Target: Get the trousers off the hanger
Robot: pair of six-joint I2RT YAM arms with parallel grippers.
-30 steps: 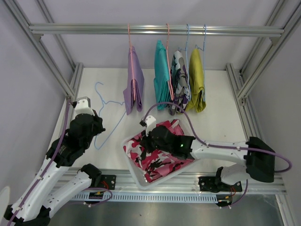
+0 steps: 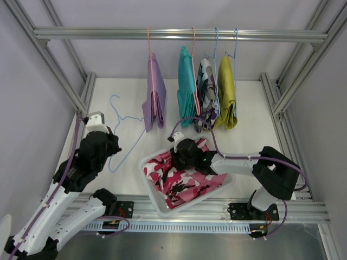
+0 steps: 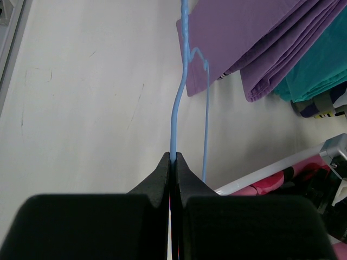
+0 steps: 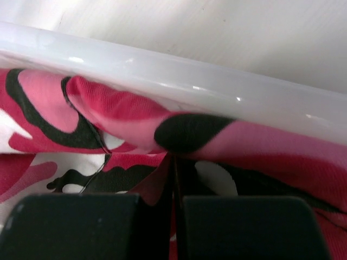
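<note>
Pink camouflage trousers lie in a white plastic bin, also filling the right wrist view. My right gripper is down in that fabric beside the bin's rim, shut; whether cloth is between its fingertips cannot be told. A blue wire hanger, with no garment on it, appears at the left of the work area. My left gripper is shut at that hanger, whose blue wire runs up from the fingertips.
A rail holds hanging garments: purple, teal, patterned and yellow. The bare floor shows at the left. Metal frame posts stand at both sides.
My right arm has shifted, its wrist moving right from the bin's left part and its elbow inward. The left arm and hanger are unchanged.
</note>
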